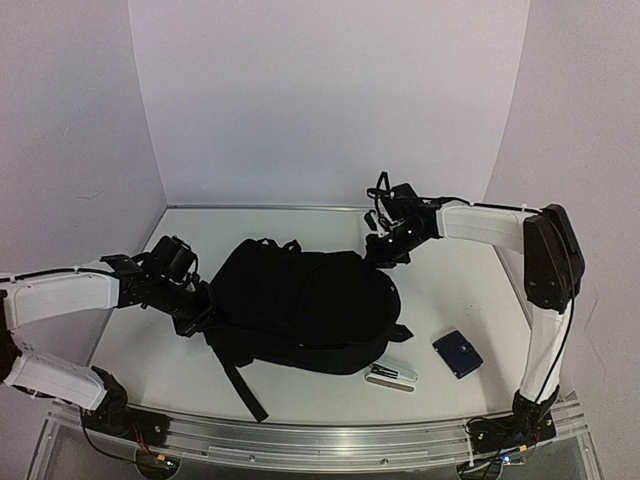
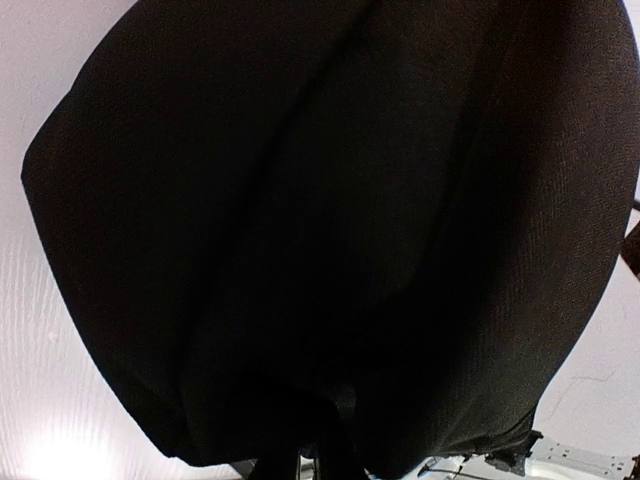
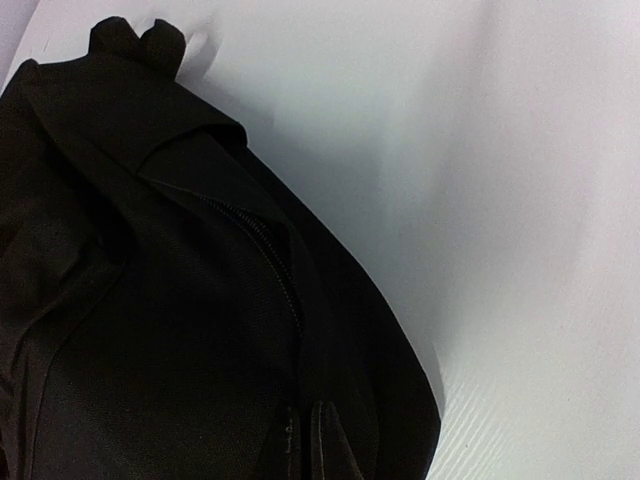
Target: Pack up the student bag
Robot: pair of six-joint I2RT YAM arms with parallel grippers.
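Observation:
The black student bag (image 1: 300, 300) lies on the middle of the table and fills much of both wrist views. My left gripper (image 1: 205, 318) is at its left end. In the left wrist view the left fingers look shut, and folds of the dark cloth run down to them. At the bag's far right edge is my right gripper (image 1: 378, 262). Its fingers (image 3: 328, 440) stand close together on the cloth beside a zipper (image 3: 262, 240); an edge of fabric leads into them. Black on black hides exactly how much cloth each holds. The bag's inside is not visible.
A pale open case (image 1: 390, 376) with a small dark item lies against the bag's front right. Farther right is a dark blue notebook (image 1: 457, 354). A strap (image 1: 243, 392) trails toward the front edge. Free table surrounds the notebook.

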